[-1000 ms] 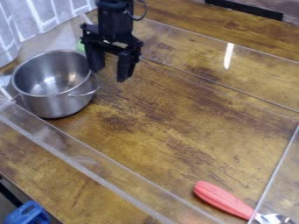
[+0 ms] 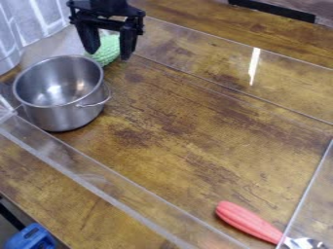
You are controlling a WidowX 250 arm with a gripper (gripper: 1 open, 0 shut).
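My black gripper [image 2: 109, 35] is at the top left, above a green object [image 2: 107, 53] lying behind the steel pot; its fingers point down, and whether they are open or shut is hard to tell. The stainless steel pot [image 2: 61, 92] with a wire handle stands at the left of the wooden surface [image 2: 182, 126].
A red-handled utensil [image 2: 247, 219] lies at the bottom right. A blue object [image 2: 33, 239] sits at the bottom left corner. Clear plastic edges border the work area. The middle of the wooden surface is clear.
My gripper has moved up the view, away from beside the pot's right rim toward the back, over the green object. The pot and utensil look about the same.
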